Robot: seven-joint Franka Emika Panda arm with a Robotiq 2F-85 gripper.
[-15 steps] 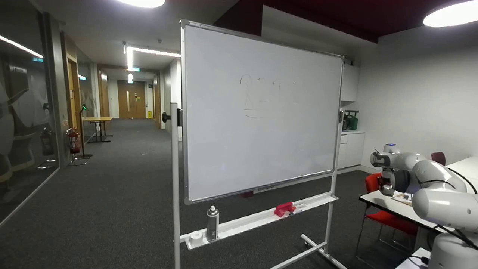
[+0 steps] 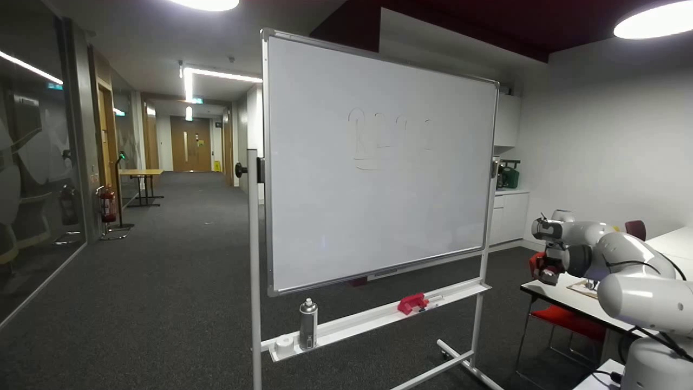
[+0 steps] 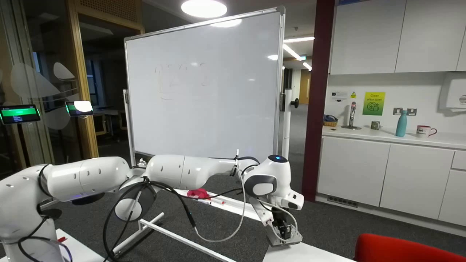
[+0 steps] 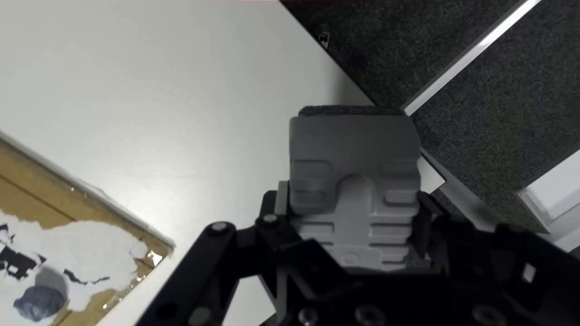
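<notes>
My gripper is shut on a grey block (image 4: 353, 157) with a dark felt-like strip along its far edge; it looks like a whiteboard eraser. In exterior view 2 the gripper (image 3: 284, 226) points down, the grey block (image 3: 275, 238) held at its tip near the corner of the white table (image 3: 305, 254). Exterior view 1 shows the gripper (image 2: 550, 263) close to the table's left end, apart from the whiteboard (image 2: 383, 208). Faint, broken pen strokes remain on the upper part of that board.
A spray can (image 2: 308, 325), a white roll (image 2: 284, 344) and a red holder (image 2: 412, 303) with markers stand on the whiteboard's ledge. Part of a cardboard piece (image 4: 103, 217) with torn white paper lies on the table. A red chair (image 3: 406, 249) stands beside it.
In exterior view 1, my gripper and wrist have shifted slightly left, a little farther out past the table's end. The whiteboard stand and the things on its ledge have not moved.
</notes>
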